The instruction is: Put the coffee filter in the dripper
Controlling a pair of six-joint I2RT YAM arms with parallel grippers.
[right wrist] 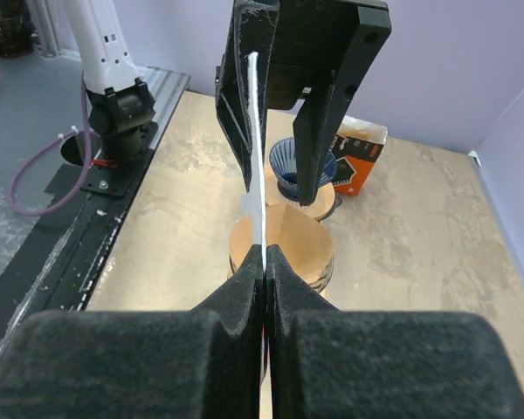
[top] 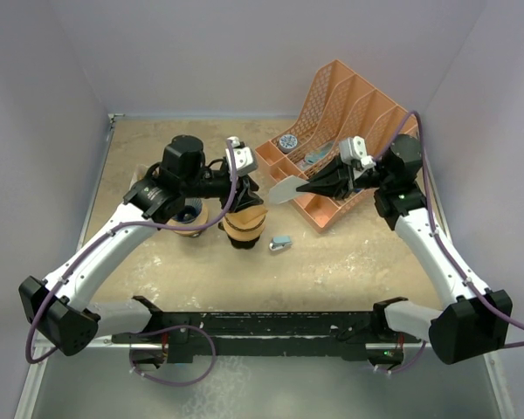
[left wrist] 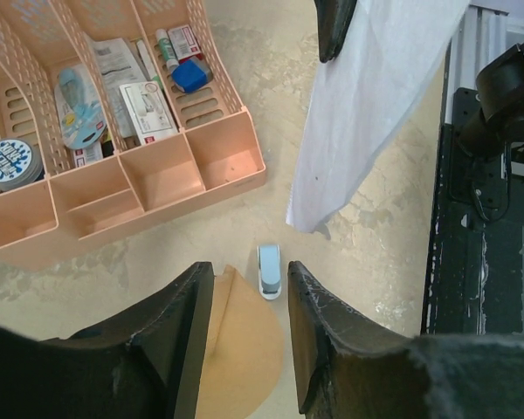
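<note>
A white paper filter (top: 286, 189) hangs in my right gripper (top: 304, 187), which is shut on it; in the left wrist view the paper (left wrist: 358, 122) fills the upper right. My left gripper stands open with nothing between its fingers, above a cone of tan filters (right wrist: 293, 244) on a dark base at the table's middle. A dark blue ribbed dripper (right wrist: 288, 161) on a round wooden stand sits to the left, partly hidden by the left arm in the top view.
A pink divided organizer (top: 332, 105) with small items stands at the back right. A small light-blue stapler (top: 281, 241) lies right of the tan filters. An orange-and-black box (right wrist: 356, 166) stands behind the dripper. The front of the table is clear.
</note>
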